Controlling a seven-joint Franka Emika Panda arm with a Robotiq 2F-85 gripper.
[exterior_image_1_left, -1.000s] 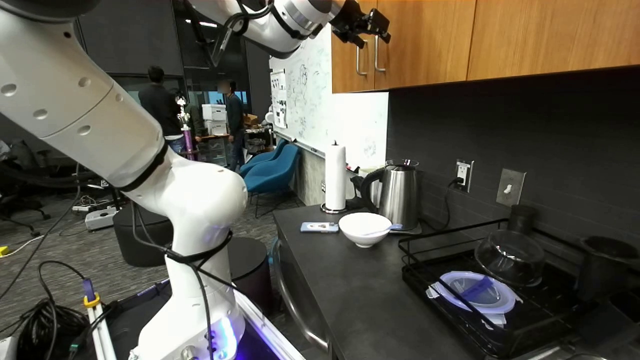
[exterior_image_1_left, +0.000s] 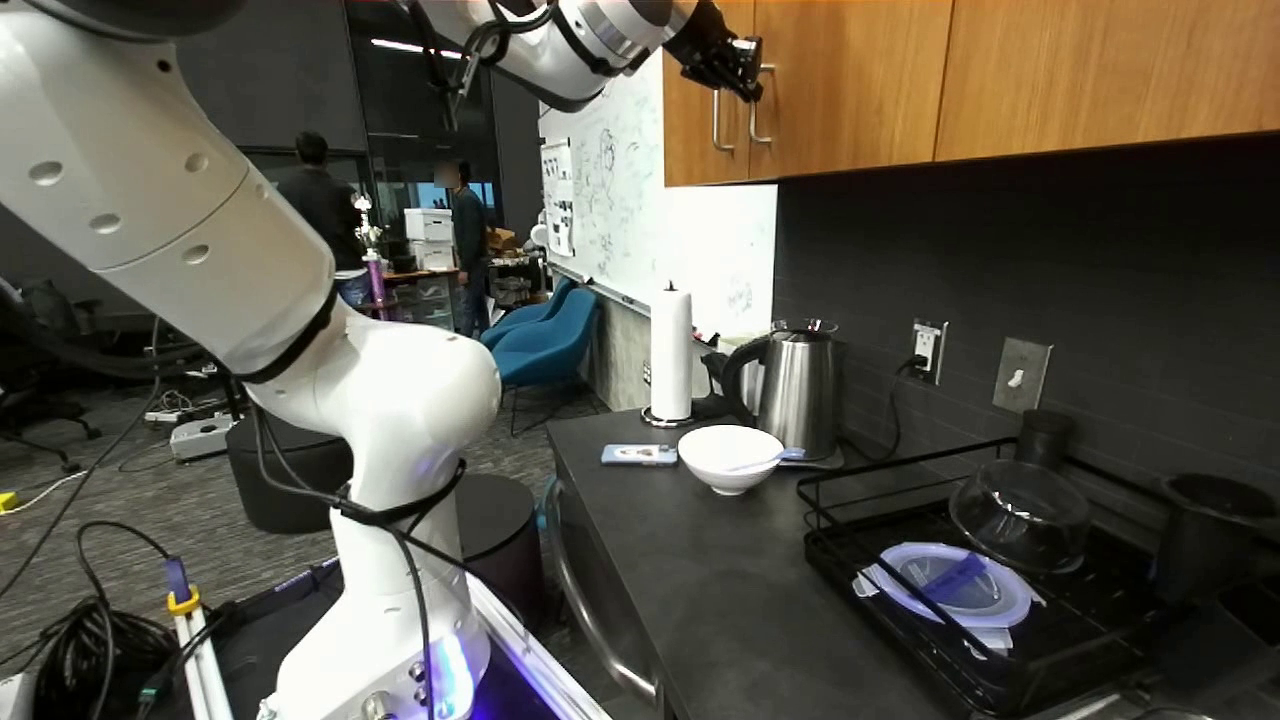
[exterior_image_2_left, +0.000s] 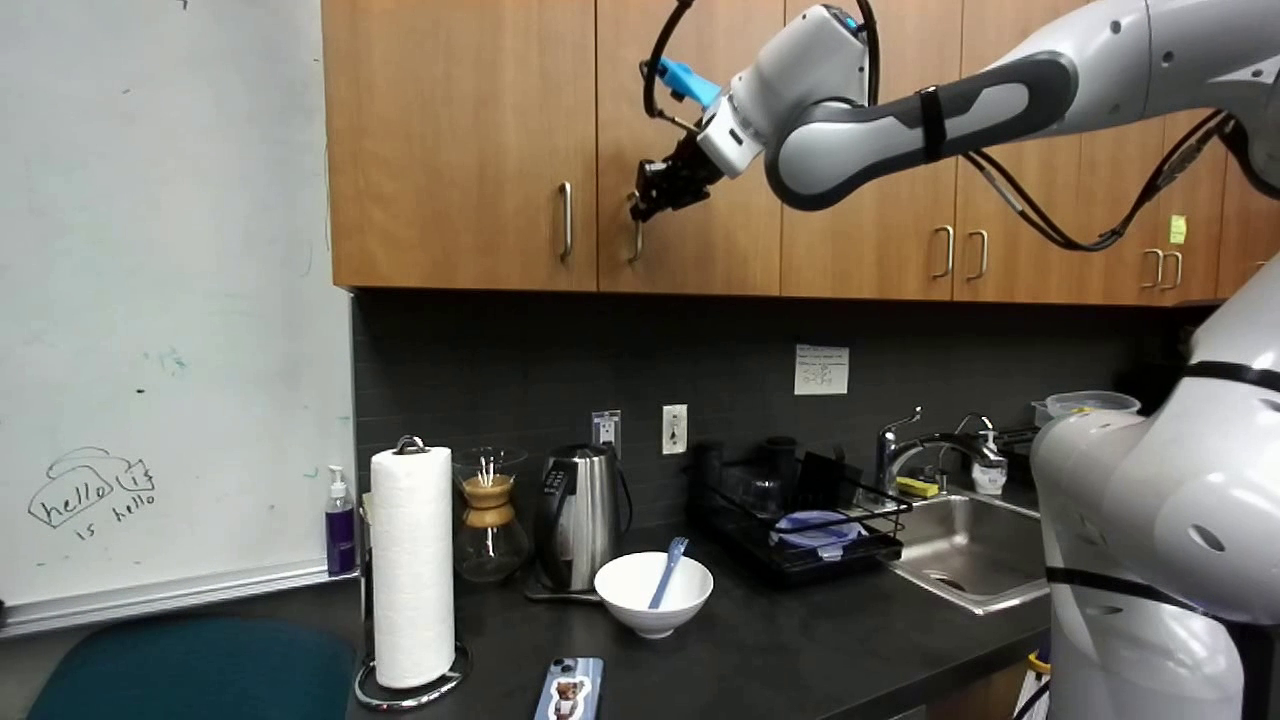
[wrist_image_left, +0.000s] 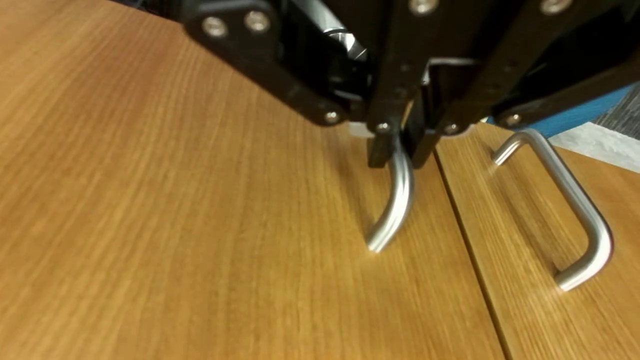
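In the wrist view my gripper is shut on a silver cabinet handle (wrist_image_left: 397, 204), its two fingers on either side of the bar. The handle's lower bend shows beneath the fingertips; its upper part is hidden by the gripper. That handle belongs to a wooden cabinet door (wrist_image_left: 240, 240), which looks closed, level with its neighbour across a thin seam. Exterior view 2 has the gripper (exterior_image_2_left: 639, 202) at the upper end of this handle (exterior_image_2_left: 636, 246), the arm reaching in from the right. A second handle (wrist_image_left: 579, 198) on the neighbouring door stands free.
Below the cabinets, the dark counter (exterior_image_2_left: 768, 654) carries a paper towel roll (exterior_image_2_left: 414, 564), a kettle (exterior_image_2_left: 578, 516), a white bowl (exterior_image_2_left: 654, 590) with a blue utensil, a phone (exterior_image_2_left: 570, 690) and a dish rack (exterior_image_2_left: 792, 564). Open air lies in front of the doors.
The gripper's spread fingers have closed around the handle, and its tip has shifted slightly. The cabinet doors look unmoved.
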